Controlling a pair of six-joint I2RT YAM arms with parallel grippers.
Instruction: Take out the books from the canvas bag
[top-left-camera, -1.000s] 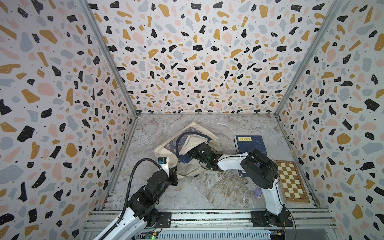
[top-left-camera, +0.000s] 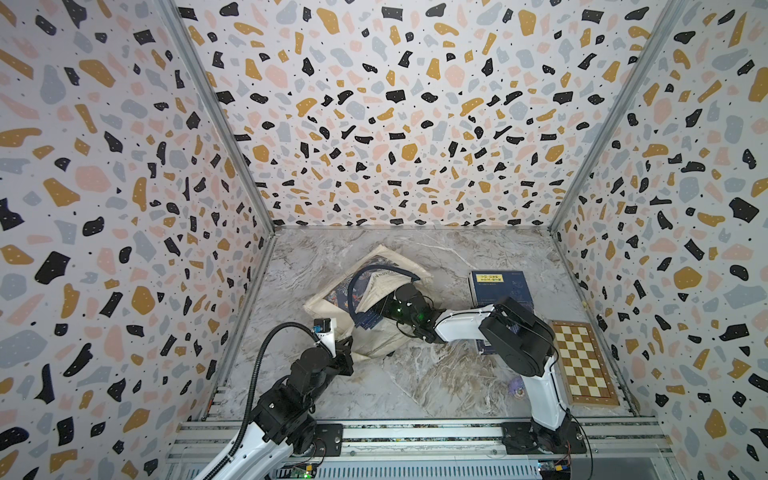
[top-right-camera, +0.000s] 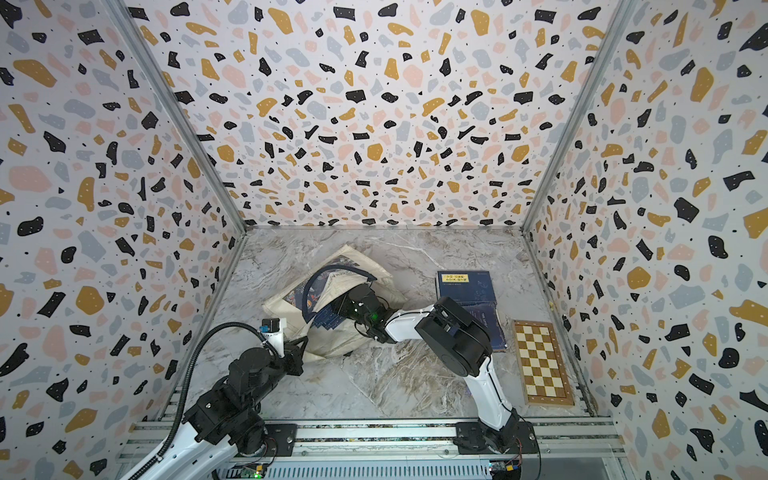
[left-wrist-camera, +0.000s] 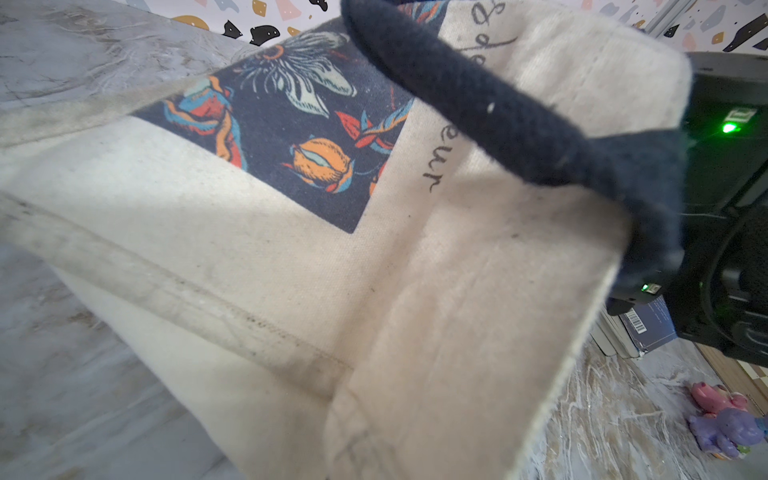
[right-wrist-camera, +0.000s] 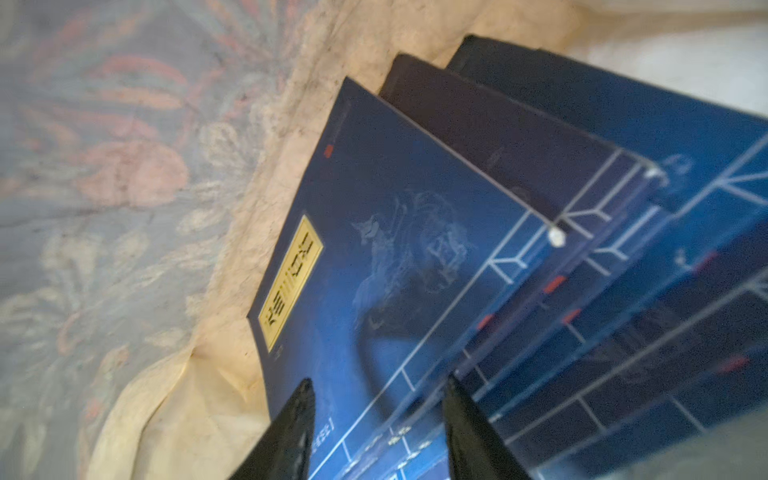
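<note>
The cream canvas bag (top-left-camera: 376, 340) lies on the table with its dark strap (top-left-camera: 354, 288) arched over the opening. Inside it, several dark blue books (right-wrist-camera: 400, 232) are fanned out; the front one bears a yellow label. My right gripper reaches into the bag from the right, its fingers (right-wrist-camera: 297, 420) apart near the lower edges of the books and not closed on any. At the bag's front left edge is my left gripper (top-left-camera: 347, 352); canvas hides its fingertips in the left wrist view, and the cloth moves along with it, so it appears shut on the bag.
Blue books (top-left-camera: 512, 284) lie on the right of the table, partly under the right arm. Beyond them is a chessboard (top-left-camera: 582, 361). Small pink and purple toys (left-wrist-camera: 728, 428) lie near it. The front middle of the table is clear.
My left gripper has shifted slightly toward the front, and the bag's left side has moved slightly left. The right arm has hardly moved.
</note>
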